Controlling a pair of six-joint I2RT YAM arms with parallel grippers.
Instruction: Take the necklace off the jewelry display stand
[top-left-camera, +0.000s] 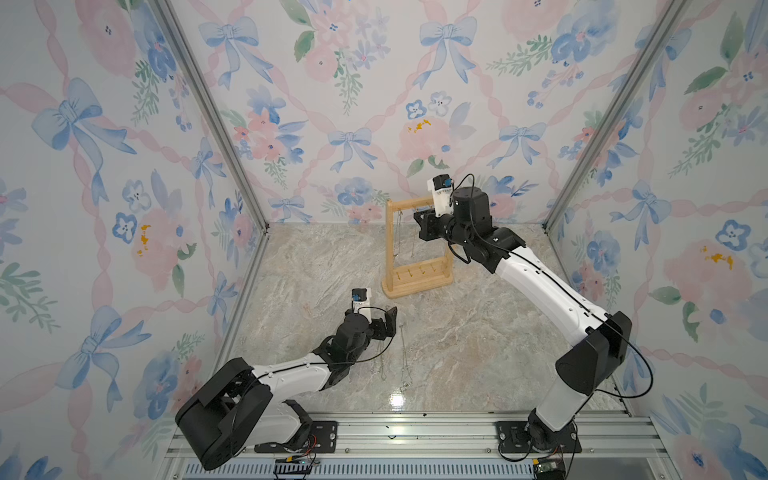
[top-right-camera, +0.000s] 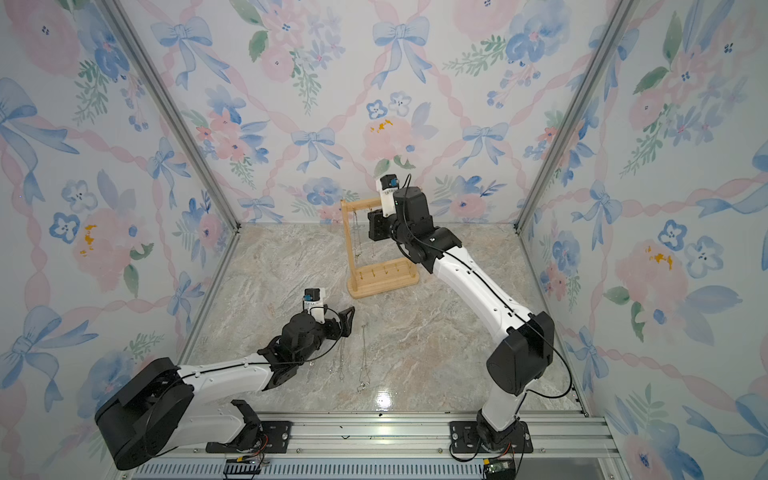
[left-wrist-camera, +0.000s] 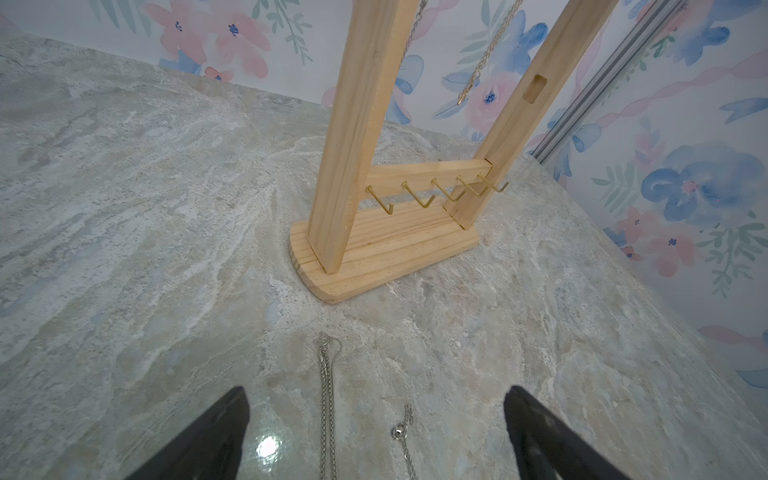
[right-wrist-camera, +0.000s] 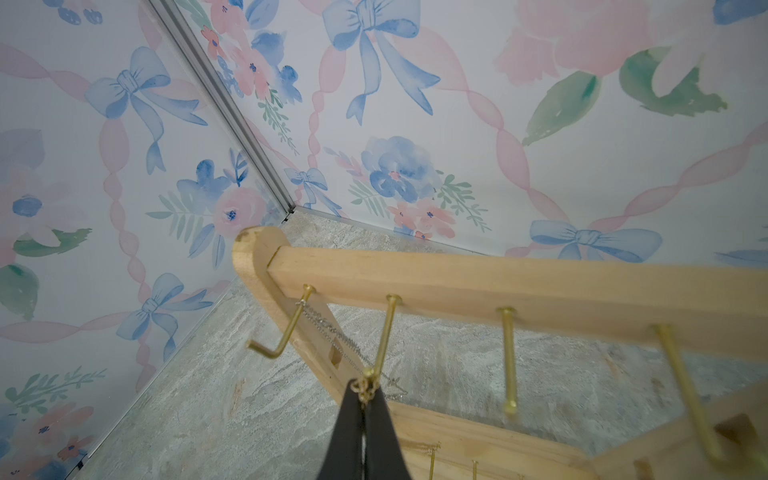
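Note:
The wooden display stand stands toward the back. In the right wrist view its brass hooks run along the top bar; a silver necklace hangs from the leftmost hook. A gold chain is at the tips of my right gripper, which is shut, beside the second hook's end. Whether the chain still rests on that hook is unclear. My left gripper is open, low over the marble floor in front of the stand, with nothing held.
Loose silver chains and a pendant chain lie on the floor below my left gripper. The floor left and right of the stand is clear. Patterned walls enclose the space.

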